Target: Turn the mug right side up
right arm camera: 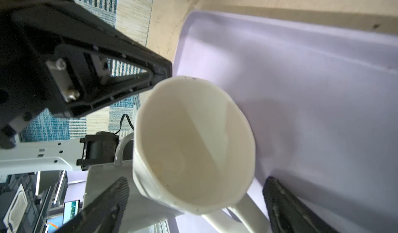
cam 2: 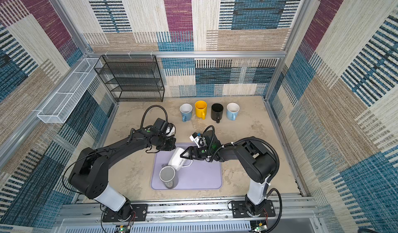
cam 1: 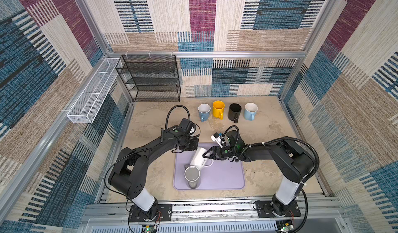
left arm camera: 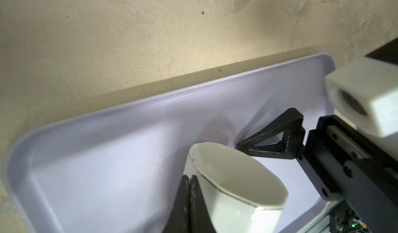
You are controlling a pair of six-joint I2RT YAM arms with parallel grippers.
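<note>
The white mug [cam 1: 198, 158] lies tipped on its side on the lilac tray [cam 1: 226, 179]. Its mouth faces the back of the tray, and its handle [cam 1: 209, 163] points right. In the right wrist view I look into the mug [right arm camera: 188, 146]; the right gripper is open, its fingers on either side of the rim. My left gripper is shut, with nothing visible between its fingers, close against the mug's side [left arm camera: 240, 210] near the rim. Whether the left fingertips touch the mug is hard to tell.
A grey mug [cam 1: 192, 174] stands directly in front of the white one, close to its base. Several other mugs, including a yellow mug [cam 1: 218, 108], line the back. A black wire rack [cam 1: 153, 81] stands back left. The tray's right side is free.
</note>
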